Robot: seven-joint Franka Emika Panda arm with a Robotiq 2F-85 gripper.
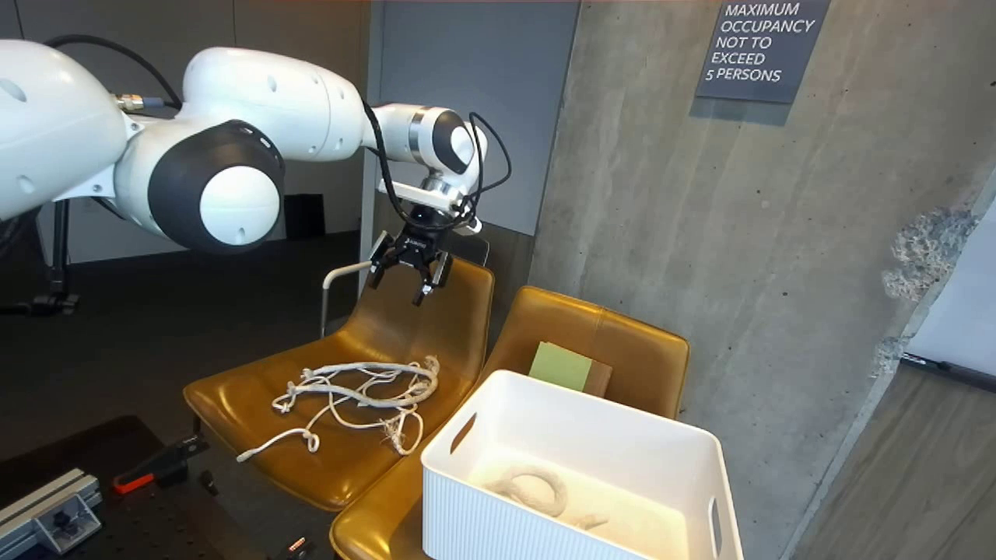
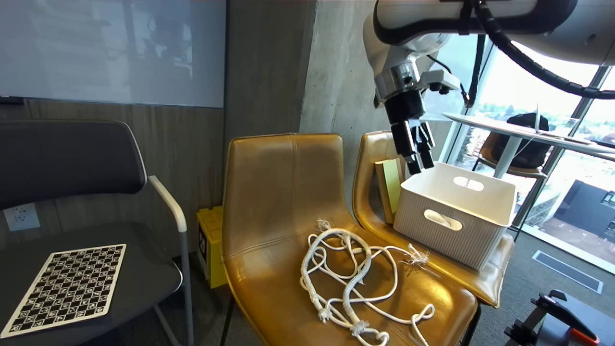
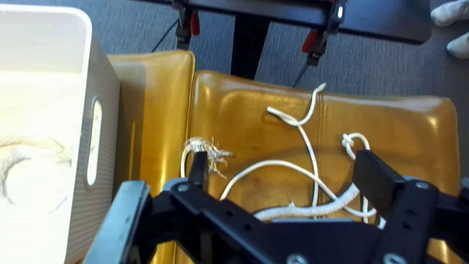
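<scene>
My gripper (image 1: 396,281) hangs open above the back of the left tan chair, with nothing between its fingers. White ropes (image 1: 369,397) lie in a loose tangle on that chair's seat, some thick, some thin, with knots and frayed ends. In the wrist view the open fingers (image 3: 379,180) stand over the ropes (image 3: 281,163), though the gripper body hides part of the tangle. A white bin (image 1: 569,425) rests on the neighbouring tan chair. Inside it lies a coiled pale rope (image 1: 537,491).
A green-and-brown board (image 1: 560,367) leans behind the bin against the chair back (image 1: 644,359). A dark table with clamps (image 3: 316,44) stands before the seats. A grey chair holding a checkered board (image 2: 66,288) is off to the side. The concrete wall (image 1: 747,233) rises behind.
</scene>
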